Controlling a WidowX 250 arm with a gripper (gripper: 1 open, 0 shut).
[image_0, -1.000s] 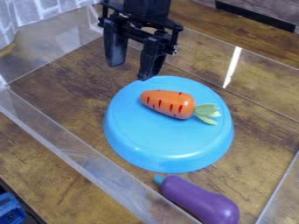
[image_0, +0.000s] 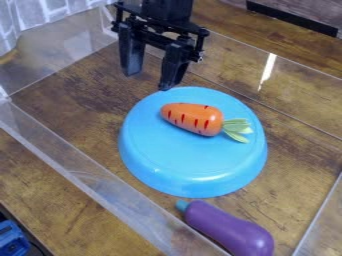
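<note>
My black gripper (image_0: 152, 66) hangs over the upper middle of the wooden surface, above and behind the blue plate, its two fingers wide apart with nothing visible between them. The round blue plate (image_0: 174, 165) lies in the middle. On it rests an orange toy carrot (image_0: 194, 118) with pale green leaves pointing right. A purple toy eggplant (image_0: 231, 228) lies at the lower right, apart from the plate.
Clear plastic walls (image_0: 60, 160) border the area. A blue object (image_0: 11, 240) sits outside at the lower left corner. Bare wood (image_0: 74, 90) shows left of the plate and to its right.
</note>
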